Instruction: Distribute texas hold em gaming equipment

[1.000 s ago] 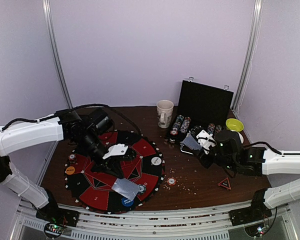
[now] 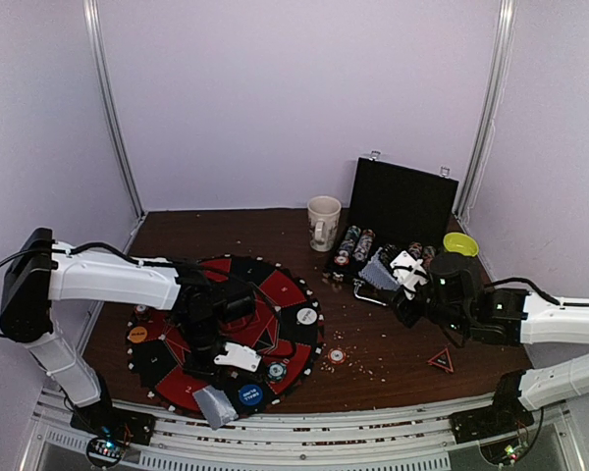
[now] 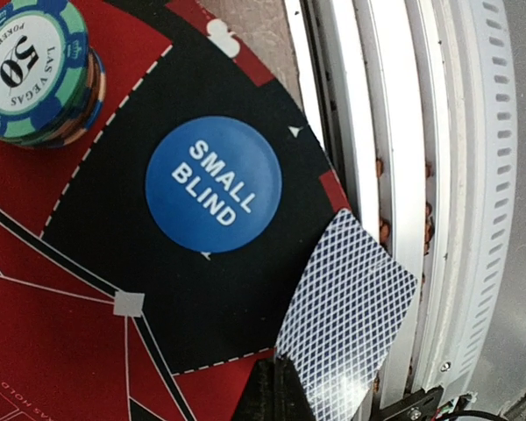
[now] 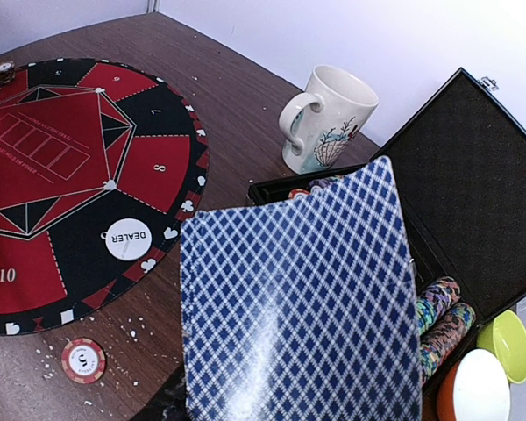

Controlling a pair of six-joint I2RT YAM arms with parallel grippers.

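Observation:
My left gripper is shut on a blue-and-white checked playing card, gripping it by one edge. The card looks bent and reaches past the rim of the round red-and-black poker mat, over the metal rail. Beside it on the mat lies the blue small blind button, with a chip stack further over. On the right, my other gripper is shut on checked blue cards, held up in front of the open chip case; its fingers are mostly hidden behind them.
A white mug stands behind the mat. Loose on the table are a red chip and a red triangular piece. A yellow-green cup is by the case. The front right table is mostly clear.
My left gripper has carried the card left and toward the front edge of the mat, and its arm has turned. The right arm and its cards have barely moved.

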